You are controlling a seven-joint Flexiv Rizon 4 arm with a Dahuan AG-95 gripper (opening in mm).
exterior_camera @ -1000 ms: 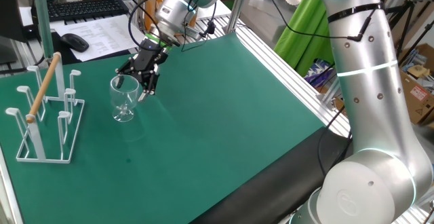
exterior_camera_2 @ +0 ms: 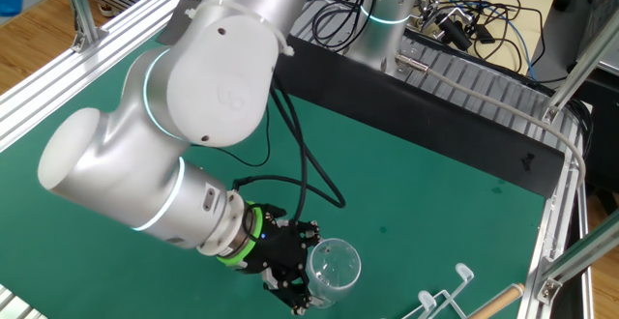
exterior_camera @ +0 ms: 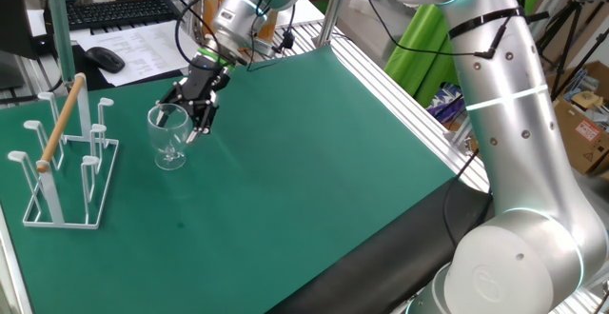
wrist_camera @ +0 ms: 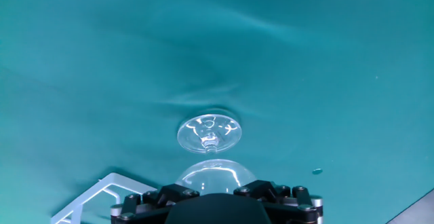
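A clear stemmed glass [exterior_camera: 169, 138] stands on the green table, its foot [wrist_camera: 209, 133] and part of its bowl [wrist_camera: 215, 175] showing in the wrist view. My black gripper [exterior_camera: 183, 124] is low beside it, reaching in from the back in exterior view 1. The fingers are spread wide, one toward each side of the bowl. In exterior view 2 the glass [exterior_camera_2: 334, 267] sits right at the fingertips of my gripper [exterior_camera_2: 306, 269]. Whether the pads touch the glass cannot be made out.
A white cup rack [exterior_camera: 67, 162] with a wooden bar and several upright prongs is left of the glass. A keyboard [exterior_camera: 119, 12], mouse [exterior_camera: 105, 59] and papers lie beyond the back edge. The table's middle and right are clear.
Over the last second my gripper has moved a little to the left in exterior view 1. The glass has shifted slightly left too.
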